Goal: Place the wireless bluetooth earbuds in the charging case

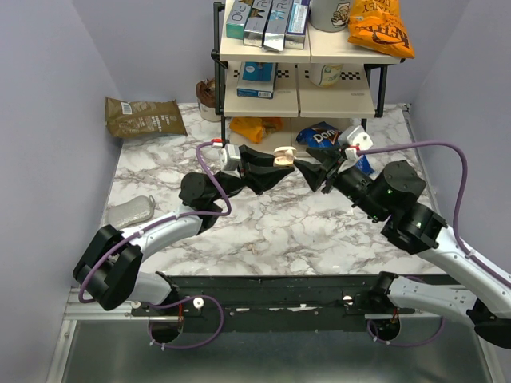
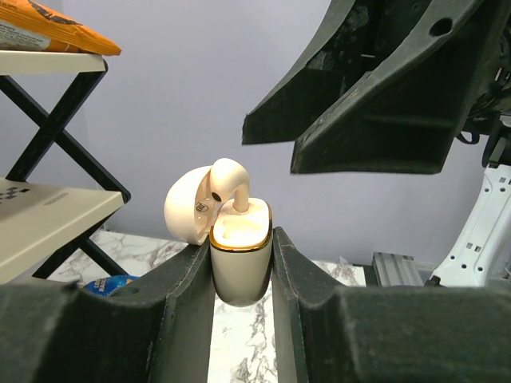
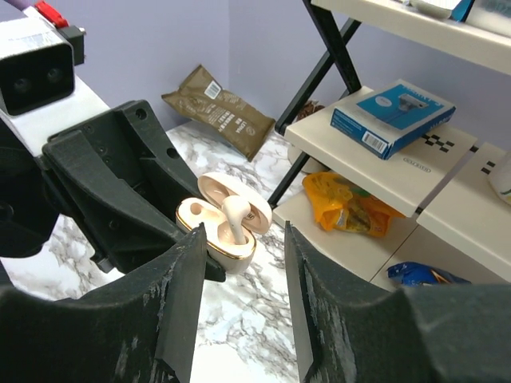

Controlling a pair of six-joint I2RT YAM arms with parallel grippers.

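My left gripper is shut on the cream charging case (image 2: 239,275), whose lid (image 2: 188,203) stands open. A white earbud sits upright at the case, its stem down toward one slot, as the right wrist view also shows at the earbud (image 3: 235,209). My right gripper is part open just beside the case, nothing visible between its fingers; in the left wrist view its dark fingers hang above and to the right of the earbud.
A shelf rack (image 1: 263,104) with boxes and snack bags stands behind both grippers. A brown bag (image 1: 144,118) and a grey pouch (image 1: 130,211) lie on the left of the marble table, whose front middle is clear.
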